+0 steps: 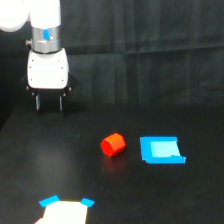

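My white gripper (49, 102) hangs at the upper left of the camera view, pointing down. Its two dark fingers stand apart, and nothing shows between them. Well to its right and lower in the view, a red-orange block (113, 145) lies on the dark surface, clear of the gripper. Right of the block is a pale square patch (163, 149) framed in blue tape, with nothing on it.
At the bottom edge, a pale patch (65, 213) with blue tape at its corners is cut off by the frame. Black cloth (140, 50) hangs behind. The dark surface (60, 150) between gripper and block looks clear.
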